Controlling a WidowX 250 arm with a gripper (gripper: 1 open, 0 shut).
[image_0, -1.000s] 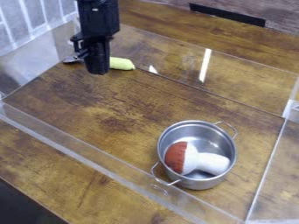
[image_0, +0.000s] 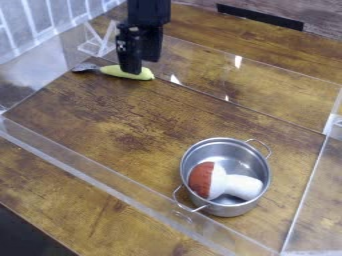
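A steel pot (image_0: 223, 204) with two handles stands at the lower right, holding a white-stemmed toy mushroom with a red cap (image_0: 207, 178). A grey utensil with a pale yellow-green handle (image_0: 130, 73) lies at the back left. My dark gripper (image_0: 140, 52) hangs just above the yellow-green item; its fingers look apart, with nothing visible held.
Clear acrylic walls (image_0: 330, 170) surround the wooden work area (image_0: 120, 120). The middle and left of the floor are otherwise free. A white grid panel is at the upper left.
My gripper has moved right from its position about a second ago, now over the yellow-green item. The pot and mushroom are unchanged.
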